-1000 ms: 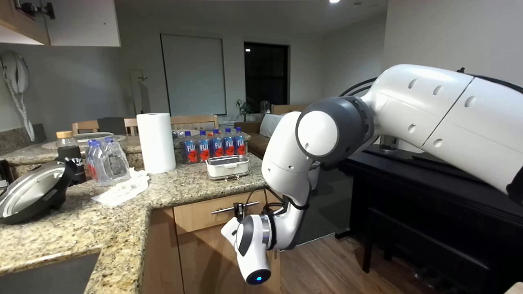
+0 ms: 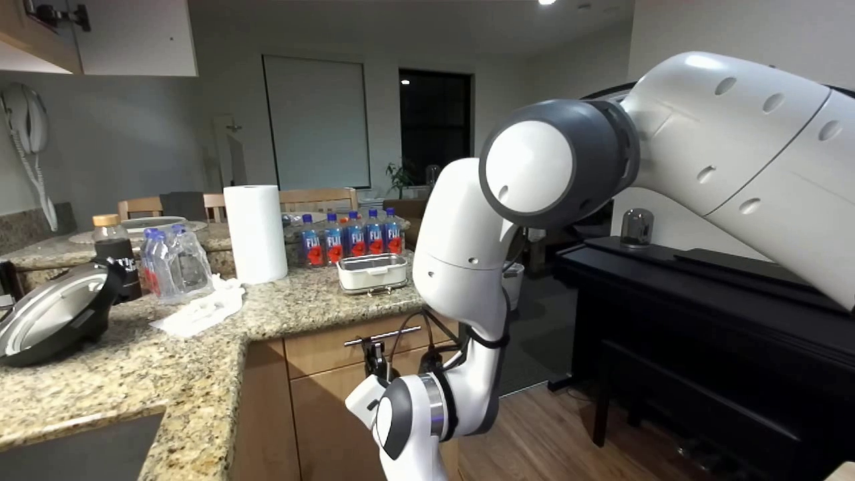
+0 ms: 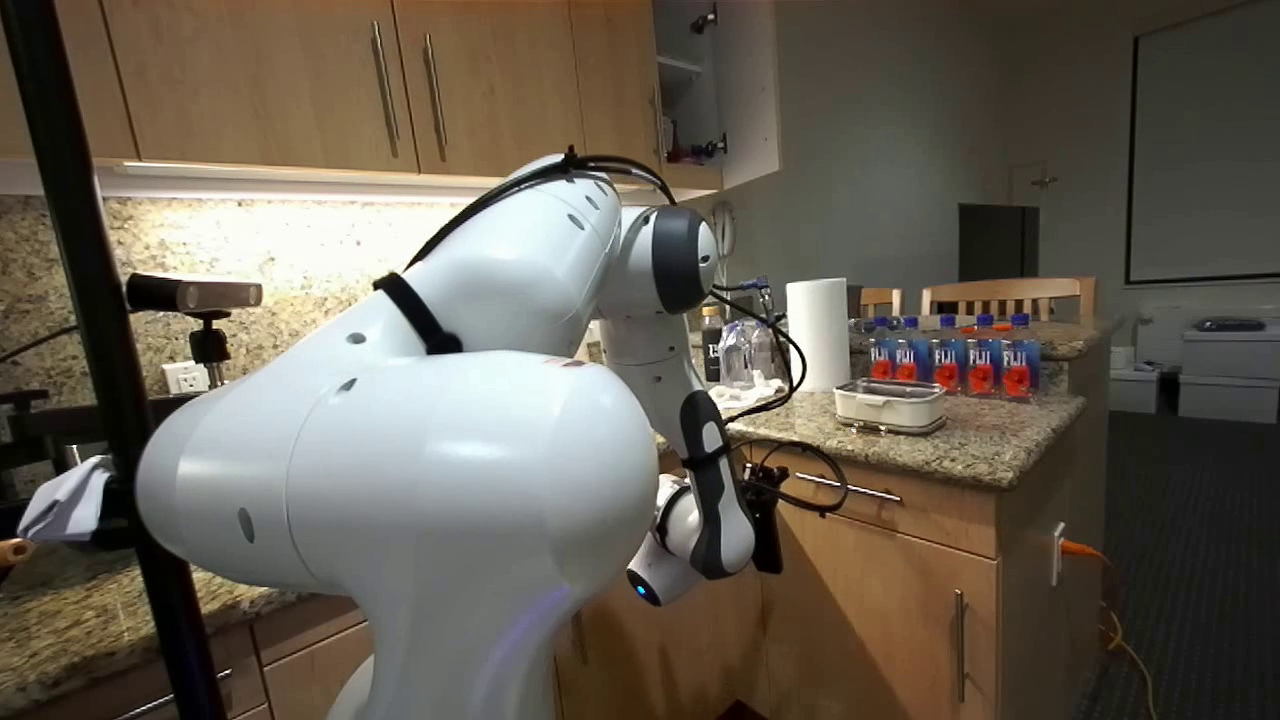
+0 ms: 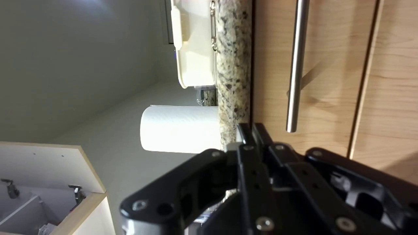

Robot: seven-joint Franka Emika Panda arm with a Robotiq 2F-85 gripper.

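Observation:
My gripper is shut, its two black fingers close together with only a thin dark gap and no object visible between them. In the wrist view, a metal drawer handle [image 4: 296,74] lies to the right of the fingertips, apart from them in the picture. The wooden drawer [image 2: 320,353] beneath the counter looks closed. In exterior view 1 the gripper [image 2: 373,353] overlaps the handle [image 2: 405,331], so its distance from the drawer front is hard to judge. The other exterior view shows the gripper body dark and partly hidden beside the handle [image 3: 852,486].
On the granite counter [image 2: 320,308] stand a white lunch container [image 2: 373,274], a paper towel roll [image 2: 254,234] and several water bottles [image 2: 353,238]. Crumpled tissue [image 2: 204,310] and a black-rimmed lid [image 2: 60,316] lie to the left. An upper cabinet door [image 3: 746,90] hangs open.
The arm's elbow has risen, while the wrist has come lower and nearer to exterior view 1's camera. The drawer looks unmoved.

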